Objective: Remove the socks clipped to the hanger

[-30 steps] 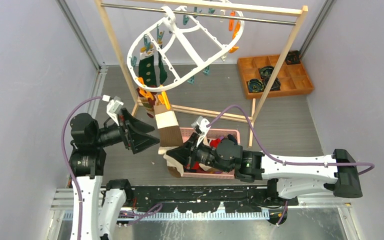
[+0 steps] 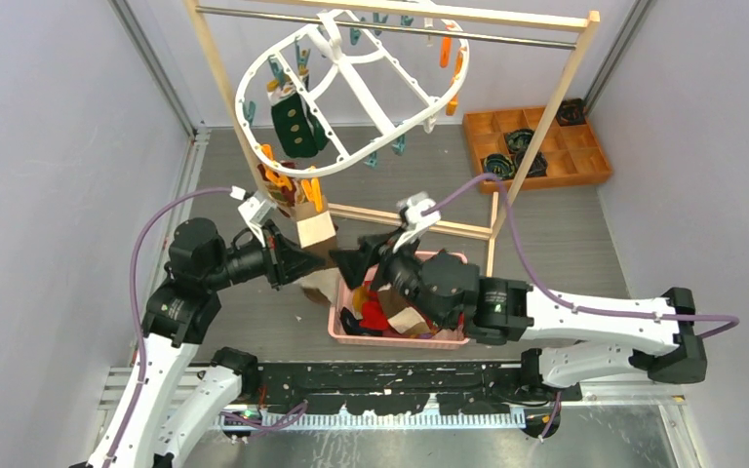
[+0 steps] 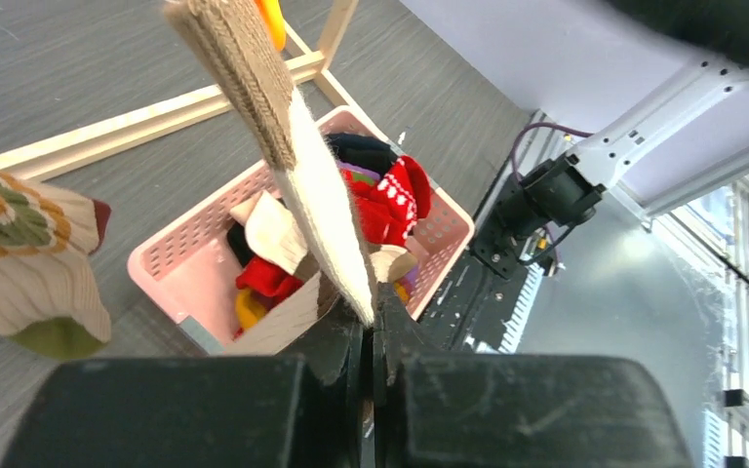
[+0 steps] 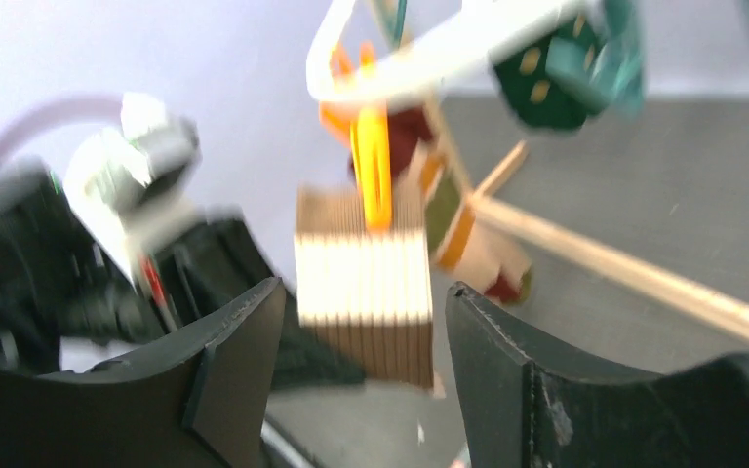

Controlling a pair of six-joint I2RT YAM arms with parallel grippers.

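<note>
A brown-and-cream sock (image 2: 317,234) hangs from an orange clip (image 2: 312,193) on the white round hanger (image 2: 380,130). My left gripper (image 2: 291,264) is shut on this sock, which rises from between its fingers in the left wrist view (image 3: 322,205). My right gripper (image 2: 359,263) is open, its fingers apart in front of the same sock in the right wrist view. A patterned sock (image 3: 19,253) and a green sock (image 2: 297,127) hang farther left and back on the hanger.
A pink basket (image 3: 171,273) full of socks is below the grippers. The wooden frame (image 2: 566,68) surrounds the hanger; an orange compartment tray (image 2: 585,161) is at the back right. Walls stand at both sides.
My left gripper has moved right onto the sock and shut. My right gripper has let go of the sock, opened and lifted.
</note>
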